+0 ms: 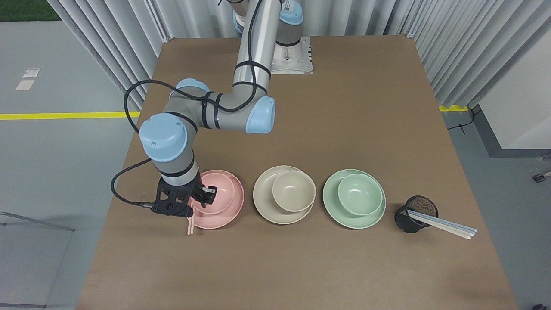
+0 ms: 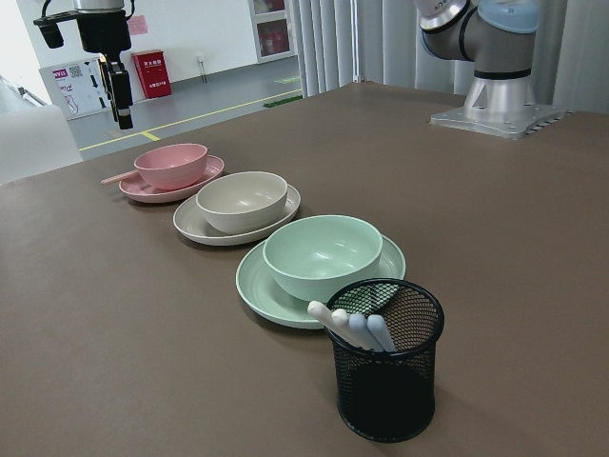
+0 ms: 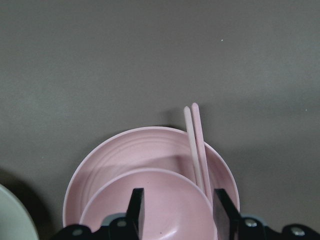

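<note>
My gripper hangs above the pink setting at the left, its two fingers apart with nothing seen between them. In the wrist view, pink chopsticks lie across the right side of a pink plate, beside a pink bowl, their tips past the plate's rim. In the left view, the black gripper is in the air above the pink bowl; in the front view it hides part of the chopsticks and plate.
To the right stand a cream bowl on its plate, a green bowl on its plate, and a black mesh cup holding pale chopsticks. The front of the table is clear.
</note>
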